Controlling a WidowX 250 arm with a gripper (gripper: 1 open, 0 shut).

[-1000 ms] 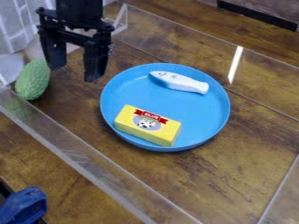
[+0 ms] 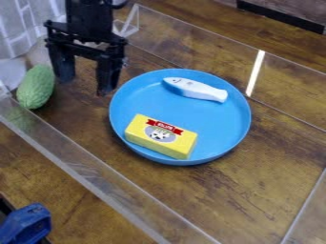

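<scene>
My dark gripper (image 2: 86, 59) hangs at the upper left, open, its two fingers apart with nothing visible between them. It is left of a blue plate (image 2: 216, 124). On the plate lie a yellow box with a red label (image 2: 178, 143) at the front and a white fish-like object (image 2: 195, 90) at the back. A green vegetable-like object (image 2: 36, 88) lies below and left of the gripper.
The wooden table (image 2: 242, 200) is clear at the right and front. A clear plastic wall runs along the left side. A blue object (image 2: 23, 223) sits at the bottom left corner.
Over the last second my gripper moved a little right. The objects on the table stayed in place.
</scene>
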